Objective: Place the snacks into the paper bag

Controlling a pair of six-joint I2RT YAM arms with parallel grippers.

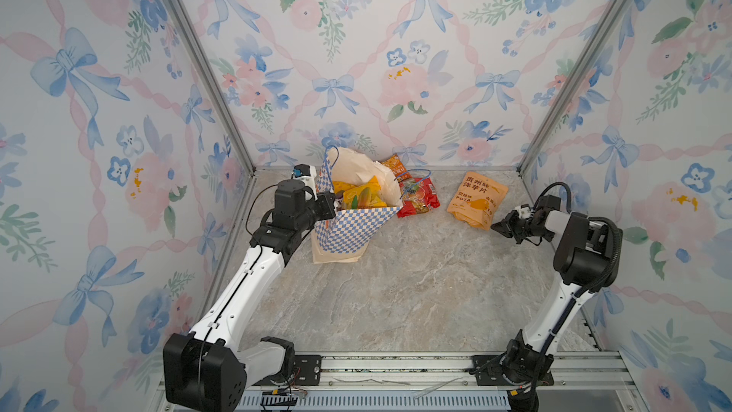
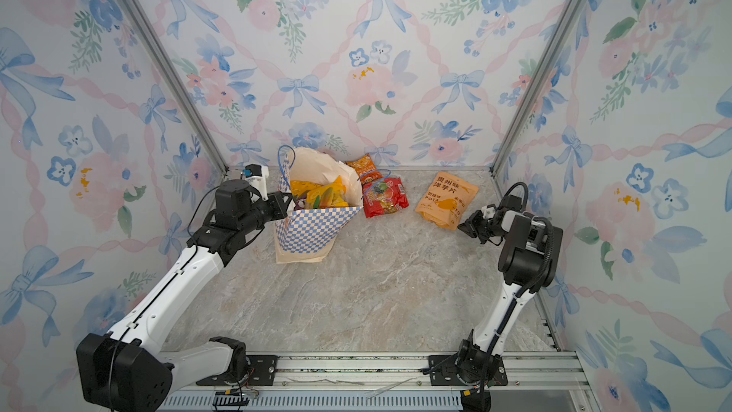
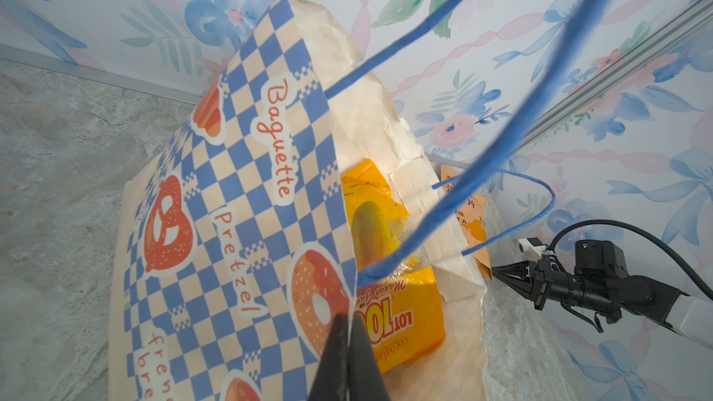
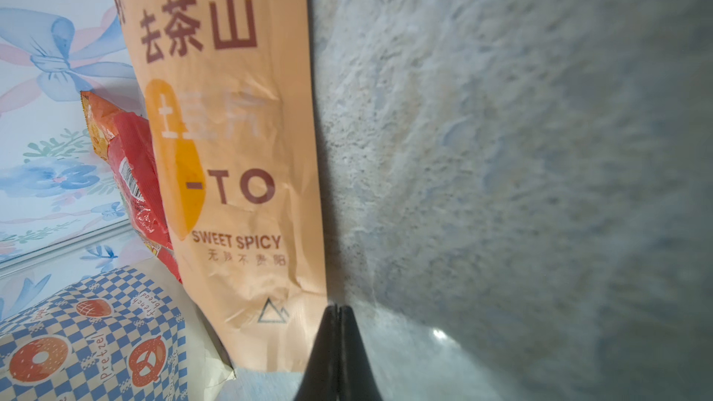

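Observation:
The orange potato chip bag (image 1: 479, 200) lies flat on the floor at the right. Beside its near right corner is my right gripper (image 1: 499, 226), shut with nothing between its fingers; in the right wrist view the orange potato chip bag (image 4: 245, 178) is left of the closed tips. The checkered paper bag (image 2: 314, 229) stands upright and gaping, with a yellow mango snack (image 3: 401, 319) inside. My left gripper is shut on the paper bag's rim, the edge running down between its fingers. A red snack pack (image 1: 418, 197) and an orange snack pack (image 2: 363, 168) lie right of the paper bag.
Blue rope handles (image 3: 475, 170) rise over the paper bag's mouth. Patterned walls close in the back and sides. The grey floor (image 1: 411, 282) is bare in front of the snacks.

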